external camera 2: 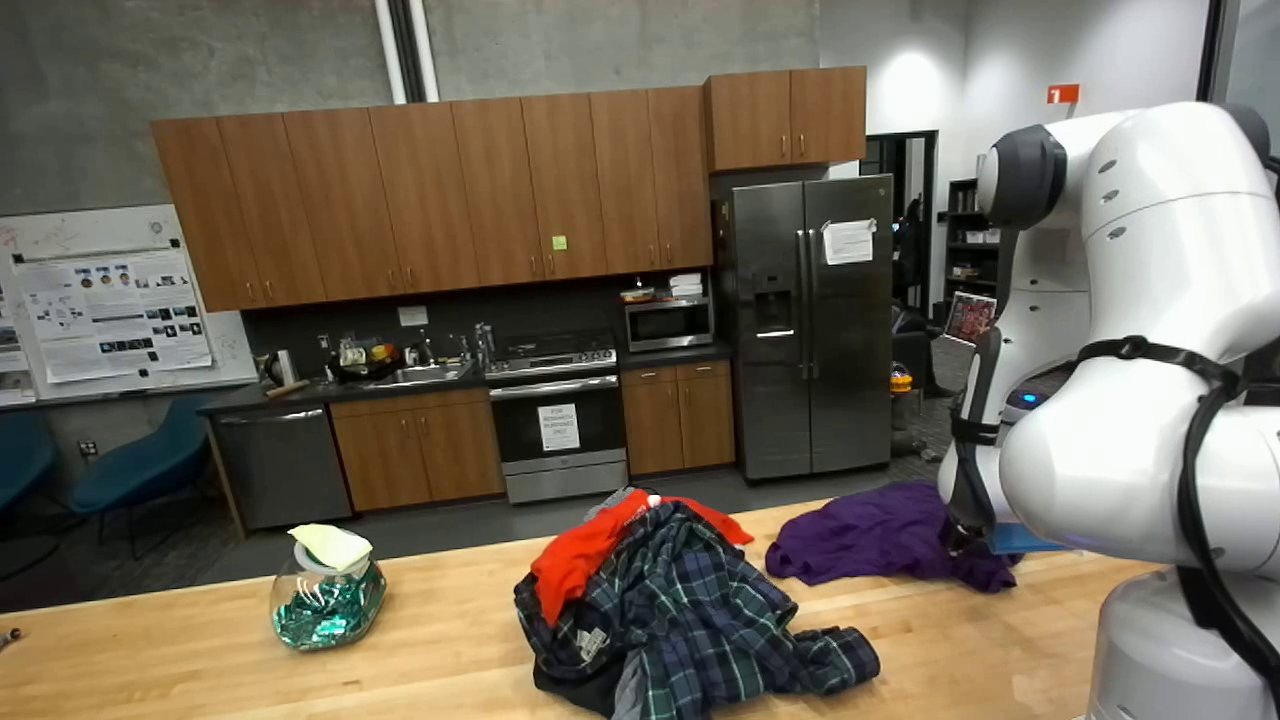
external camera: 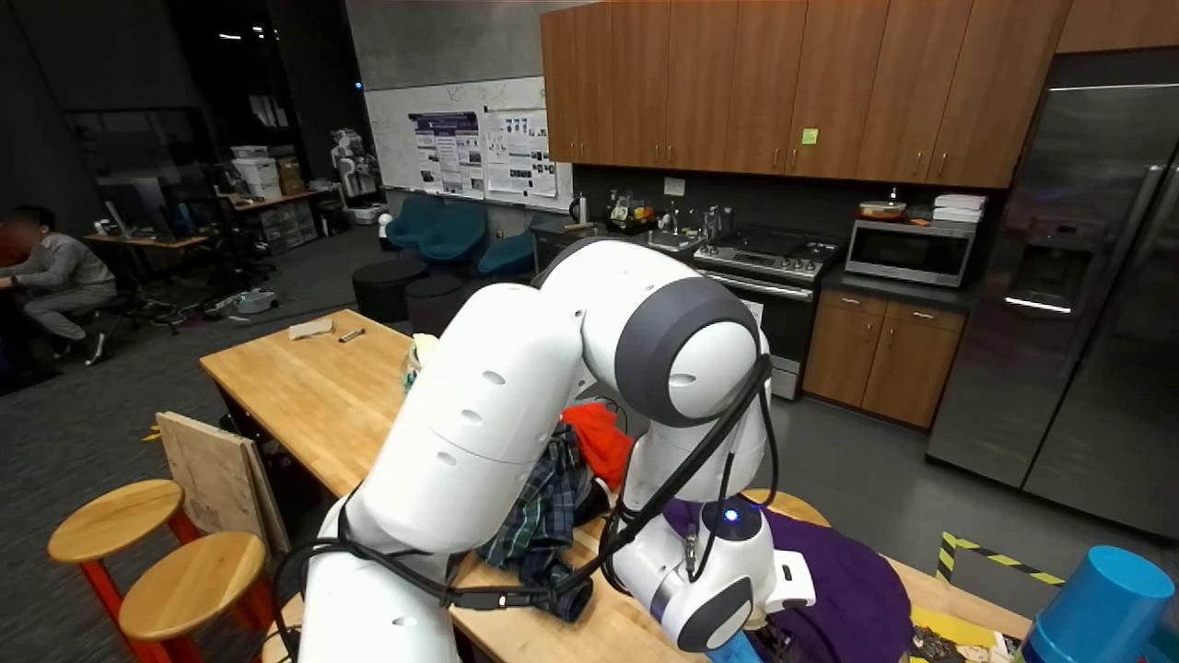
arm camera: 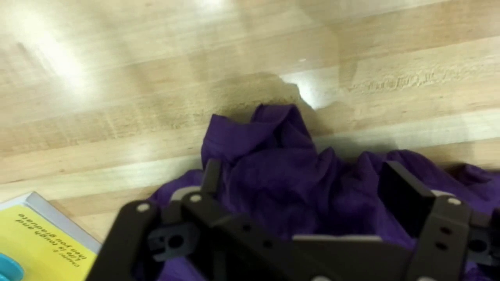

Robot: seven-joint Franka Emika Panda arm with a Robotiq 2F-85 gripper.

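A crumpled purple cloth (arm camera: pixel 281 187) lies on the wooden table, bunched up below and between the spread fingers of my gripper in the wrist view. The fingers stand wide apart, and nothing is pinched between them. In the second exterior view the same purple cloth (external camera 2: pixel 858 534) rests at the right part of the table, with my gripper (external camera 2: pixel 960 538) at its right end. From the first exterior view, the arm covers part of the purple cloth (external camera: pixel 862 586); the fingertips there are mostly hidden.
A heap of plaid (external camera 2: pixel 732 600) and red (external camera 2: pixel 588 546) clothes lies left of the purple cloth. Farther left stands a glass jar (external camera 2: pixel 326 600). A yellow book (arm camera: pixel 42 239) and blue cups (external camera: pixel 1105 602) sit near the cloth. Bare table (arm camera: pixel 187 70) shows beside it.
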